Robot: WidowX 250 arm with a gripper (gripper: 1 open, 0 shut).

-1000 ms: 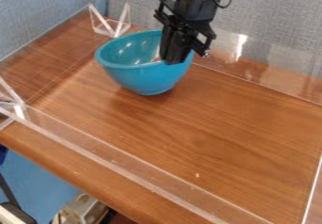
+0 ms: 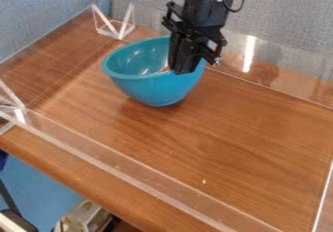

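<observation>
A large light-blue bowl [image 2: 146, 84] sits on the wooden table toward the back centre. Over its right side my black gripper [image 2: 186, 57] points downward, its lower part down at the rim and partly inside the bowl. I cannot make out whether the fingers are open or shut, or whether they touch anything. Something small and pale inside the bowl is mostly hidden by the wall and the gripper.
A bare stretch of wooden table [image 2: 221, 158] lies to the front and right. Grey walls close off the back and left. A white wire-like stand [image 2: 112, 26] is at the back left corner.
The gripper has shifted slightly toward the front at the bowl's right side. The bowl sits in nearly the same place, with its contents less visible.
</observation>
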